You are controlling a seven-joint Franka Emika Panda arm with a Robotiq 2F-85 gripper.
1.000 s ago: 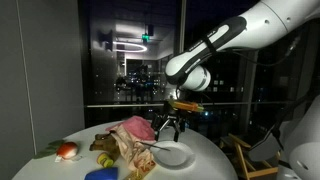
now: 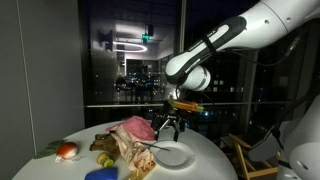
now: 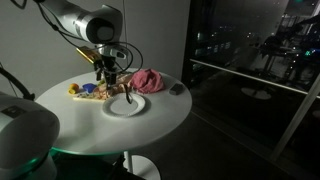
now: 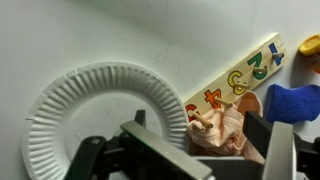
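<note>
My gripper hangs above the table, open, with its two fingers well apart in the wrist view. Nothing shows held between them. A white paper plate (image 4: 104,112) with a ridged rim lies below and to the left in that view, empty where visible; the gripper hides its lower right part. Exterior view 1 has the gripper (image 2: 173,132) over the far side of the plate (image 2: 172,155), clear of it. A peach cloth (image 4: 228,128) lies beside the plate, partly behind the fingers.
A wooden number board (image 4: 238,80), a blue item (image 4: 292,103) and an orange-yellow object (image 4: 312,48) lie right of the plate. A pink cloth (image 3: 148,82) lies beyond it. One dark, thin utensil (image 2: 157,147) reaches toward the plate. The table's right side is bare.
</note>
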